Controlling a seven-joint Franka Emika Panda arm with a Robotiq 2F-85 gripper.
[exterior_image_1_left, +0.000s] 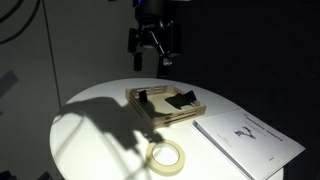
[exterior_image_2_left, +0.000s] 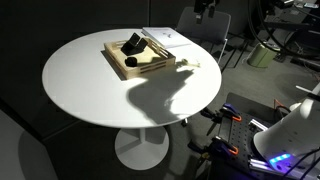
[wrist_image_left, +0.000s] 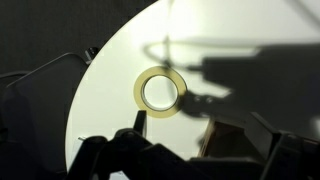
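Note:
A roll of yellowish tape (exterior_image_1_left: 165, 157) lies flat near the front of the round white table; the wrist view shows the same tape roll (wrist_image_left: 160, 91) above the fingertips. Behind it stands a shallow wooden tray (exterior_image_1_left: 172, 118) with dark items inside, among them a black block (exterior_image_2_left: 134, 44) and a small dark round thing (exterior_image_2_left: 131, 61). My gripper (exterior_image_1_left: 151, 63) hangs open, high above the tray, its two fingers well apart and nothing between them. In the wrist view, the gripper's body hides most of the tray.
A white booklet (exterior_image_1_left: 250, 140) lies to the right of the tray, near the table edge. A chair (exterior_image_2_left: 205, 25) stands beyond the table. Much of the white tabletop (exterior_image_2_left: 95, 80) is bare.

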